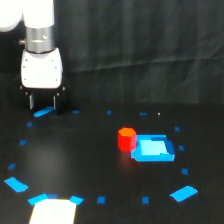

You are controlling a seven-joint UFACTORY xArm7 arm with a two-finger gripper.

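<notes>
High at the left of the camera view hangs my white gripper [43, 101], its two dark fingers spread apart and nothing between them. A red block [126, 139] with an angular outline rests on the black surface right of the middle. Close against its right side is a shallow blue tray [168, 158] with a pale, light-blue inside; whether the two touch is hard to tell. My gripper is well to the left of both and farther back.
Blue tape strips [184, 193] and small blue squares [101, 200] mark the black surface. A pale yellow-white square [53, 211] lies at the front left edge. Between the gripper and the red block the surface is clear. Behind hangs a dark curtain [140, 50].
</notes>
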